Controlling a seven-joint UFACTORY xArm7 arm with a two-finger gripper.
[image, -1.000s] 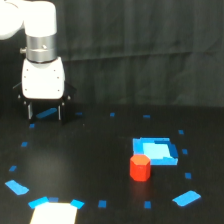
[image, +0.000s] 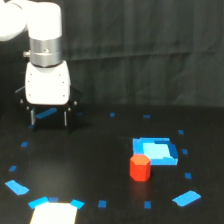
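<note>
At the upper left, the white arm reaches down to my gripper (image: 49, 120). Its dark fingers (image: 66, 117) are spread wide apart, and nothing shows held between them. A red block (image: 140, 168), apparently many-sided, stands on the black table right of centre. Just behind it sits a small blue tray (image: 172, 158) with a pale blue inside. The block covers part of the tray's near edge; whether they touch is unclear. The gripper is well to the left of both and farther back.
Blue tape pieces (image: 186, 198) and small blue squares mark the black table. A pale object (image: 54, 213) is cut off by the bottom edge at left. The table's middle is clear. A dark curtain (image: 140, 55) hangs behind.
The arm and gripper have shifted slightly right and a little lower in the view. The red block and the blue tray have stayed in place.
</note>
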